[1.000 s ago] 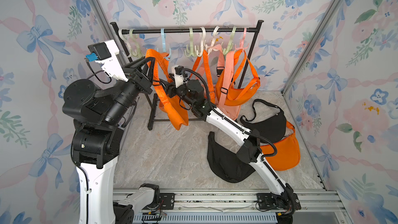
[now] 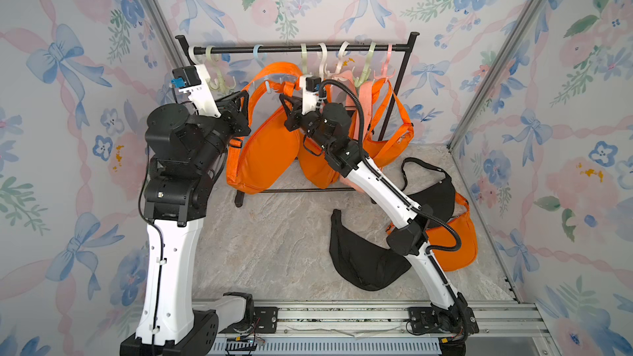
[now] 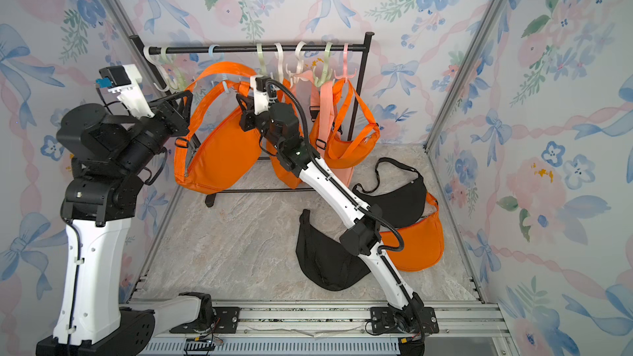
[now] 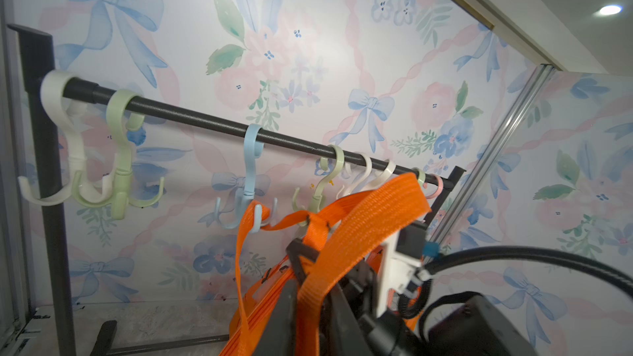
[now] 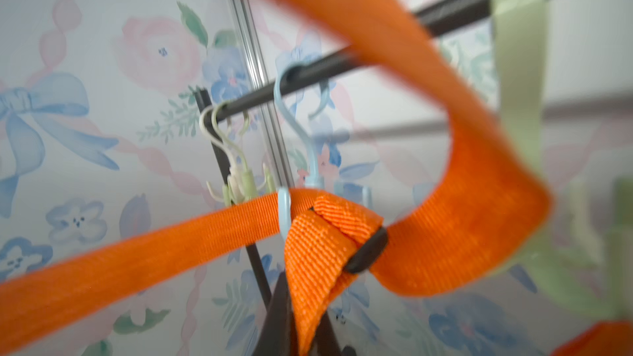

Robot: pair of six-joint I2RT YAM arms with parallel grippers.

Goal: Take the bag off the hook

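Observation:
An orange bag [image 2: 262,158] is lifted at the rack, its strap [image 3: 222,68] arching high and still looped round the blue hook [image 4: 250,158]. My left gripper [image 2: 241,106] is shut on the strap, left of the hook. My right gripper [image 3: 244,102] is shut on the strap too, just right of the hook; in the right wrist view a folded strap end [image 5: 316,250] with a black buckle rises from between its fingers, against the hook's prong [image 5: 285,207].
Other hooks [image 2: 321,59], orange and pink bags [image 2: 389,151] crowd the rack's right part. Black bags [image 2: 366,263] and an orange bag [image 2: 461,237] lie on the right floor. The left floor is clear.
My right gripper has risen markedly and shifted right, and the left has moved back and down. The orange bag has been lifted and swung to face the front, and its strap now arches higher.

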